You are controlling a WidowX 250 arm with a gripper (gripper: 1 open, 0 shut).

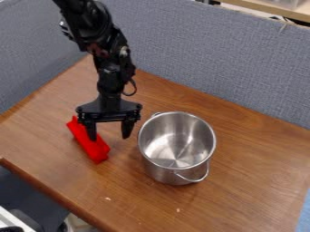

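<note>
A black arm reaches down from the top left to my gripper, whose two fingers stand wide apart, open, at the upper end of a red oblong object. The left finger is over or beside that object; whether it touches cannot be told. The right finger is just left of a shiny steel pot with side handles, which stands upright on the wooden table.
The wooden table is clear to the right of the pot and behind it. Grey padded walls stand along the back. The table's left front edge runs near the red object.
</note>
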